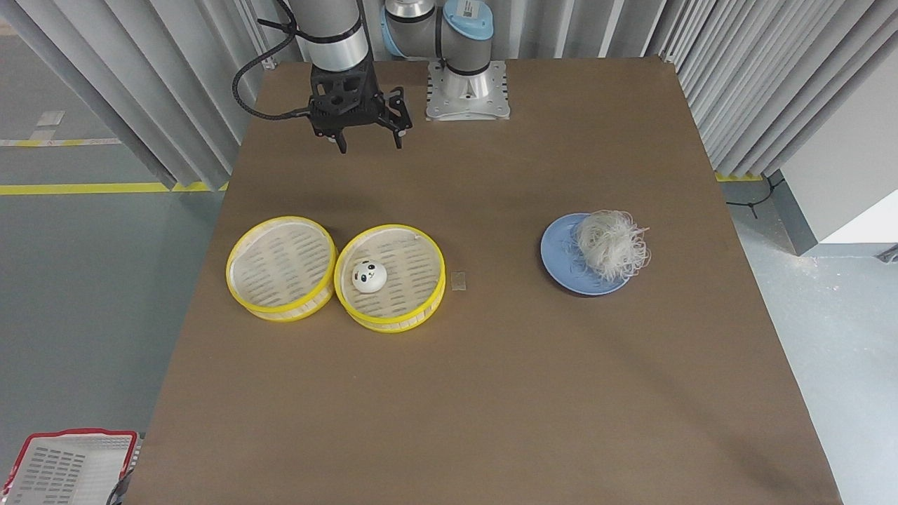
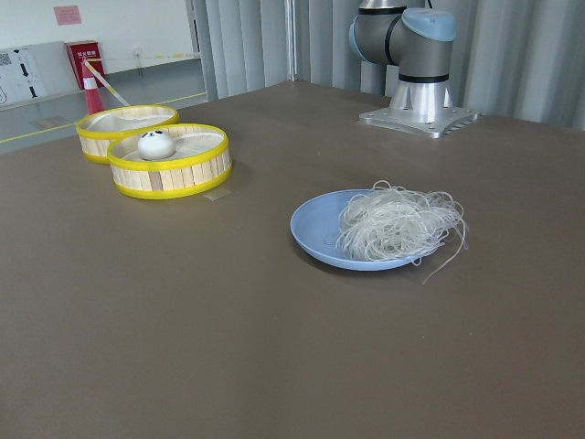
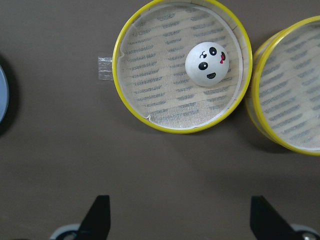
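Observation:
A white ball with a panda face (image 1: 370,276) sits inside the right yellow-rimmed steamer (image 1: 406,311), beside a second steamer (image 1: 269,271). A blue plate (image 1: 561,258) at the right holds a tangle of white strands (image 1: 612,241). My gripper (image 1: 370,139) hangs over the back of the table, away from the steamers, its fingers apart with nothing between them. In the wrist view the fingertips (image 3: 102,210) frame bare table, with the ball (image 3: 207,64) and steamers ahead of them.
The brown table (image 1: 505,395) has wide free room in front and in the middle. My own arm's base (image 1: 471,105) stands at the back. A red-rimmed basket (image 1: 67,471) is beside the table at front left.

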